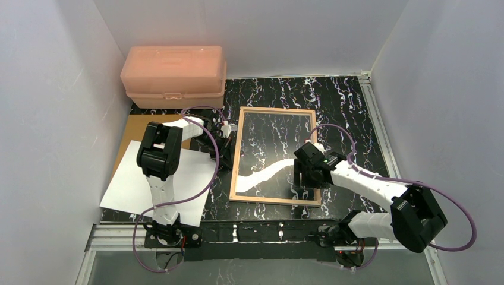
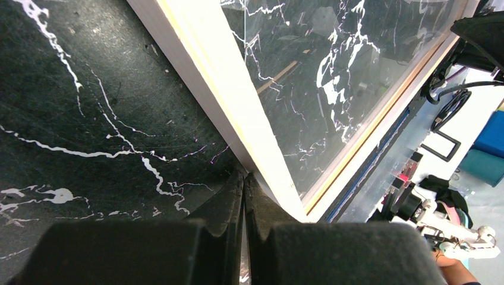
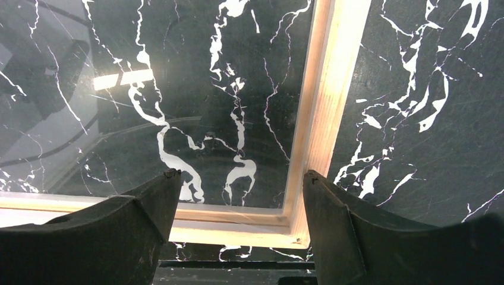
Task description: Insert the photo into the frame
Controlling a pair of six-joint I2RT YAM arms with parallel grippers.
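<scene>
The light wooden frame (image 1: 236, 160) lies on the dark marbled table, with a clear, glossy panel inside it. My left gripper is shut, its tips against or very near the outer side of the frame's left rail (image 2: 220, 89); nothing shows between them. My right gripper is over the frame's near right corner (image 3: 288, 222). Its two fingers (image 3: 145, 208) stand apart, and whether they grip anything cannot be told. White sheets (image 1: 160, 184) lie left of the frame; no printed photo can be made out.
A tan board (image 1: 132, 130) lies partly under the white sheets. An orange-pink case (image 1: 172, 68) stands at the back left. A bright band crosses the panel in the top view, likely a reflection. To the right of the frame the table is bare.
</scene>
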